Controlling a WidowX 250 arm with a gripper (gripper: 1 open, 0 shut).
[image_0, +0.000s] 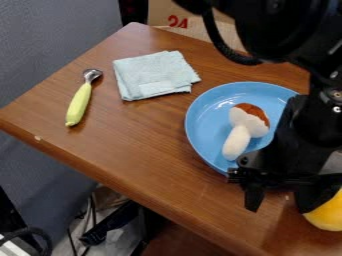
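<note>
The black gripper (274, 180) is at the right, low over the front-right rim of the blue plate (210, 110); whether it is open or shut is unclear. On the plate lies a toy mushroom (238, 138) with a white stem and brown cap, left of the gripper. A yellow object (325, 216) is partly visible at the right edge, just beside and below the gripper, mostly hidden by it.
A light blue folded cloth (155, 75) and an ice-cream scoop with a pale yellow handle (79, 102) lie on the left of the wooden table (134, 140). A cardboard box (179, 16) stands behind.
</note>
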